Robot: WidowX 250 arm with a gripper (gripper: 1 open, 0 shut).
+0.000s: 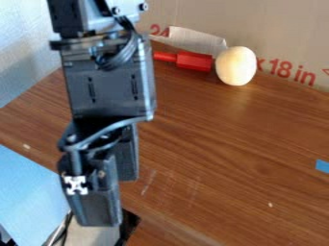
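The black arm hangs down the left of the camera view, its gripper (92, 192) at the bottom, over the table's front left edge. Whether the fingers are open or shut is unclear. At the back stand a white egg-shaped object (236, 65) and, left of it, a red cylindrical object (187, 61), partly hidden, in front of a pale rolled or curved piece (198, 40).
The wooden table (225, 163) is clear through the middle and right. A cardboard panel (290, 29) rises at the back, and a small blue tape mark (321, 166) lies on the right.
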